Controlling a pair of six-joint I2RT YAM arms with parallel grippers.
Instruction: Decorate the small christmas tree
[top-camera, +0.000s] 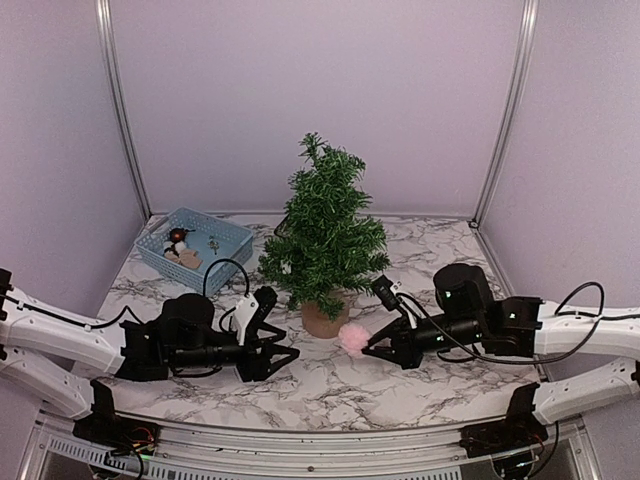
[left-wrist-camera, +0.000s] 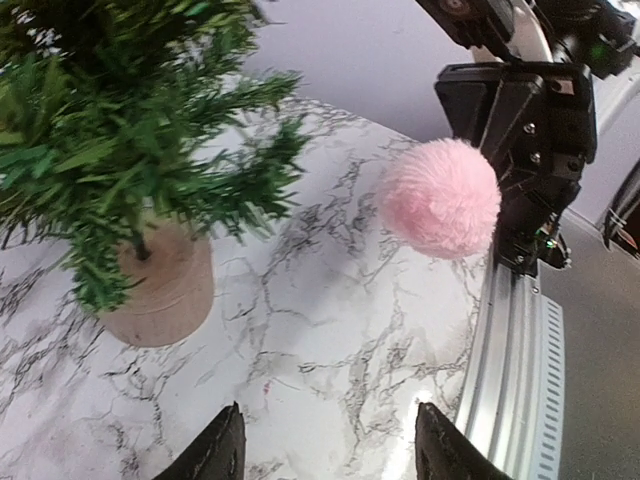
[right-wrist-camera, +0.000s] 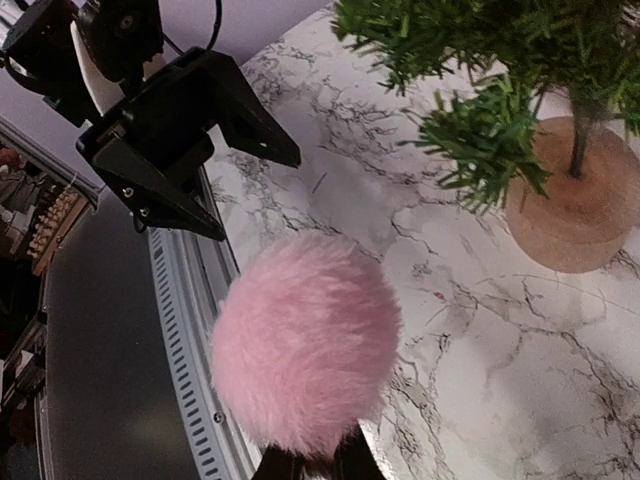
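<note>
The small green Christmas tree (top-camera: 325, 230) stands upright on a round wooden base (top-camera: 326, 318) in the middle of the table. In front of it and slightly to the right, a fluffy pink pompom (top-camera: 353, 339) is gripped in my right gripper (top-camera: 372, 348), which is shut on it. The right wrist view has the pompom (right-wrist-camera: 308, 342) filling the space ahead of the fingertips. My left gripper (top-camera: 287, 342) is open and empty in front of the base, its fingers (left-wrist-camera: 222, 448) spread over bare table in the left wrist view.
At the back left sits a blue basket (top-camera: 232, 228) holding a dark red ball (top-camera: 178, 235) and other small ornaments. The marble-patterned table (top-camera: 440, 250) is clear to the right of the tree. A metal rail (top-camera: 310, 440) runs along its front edge.
</note>
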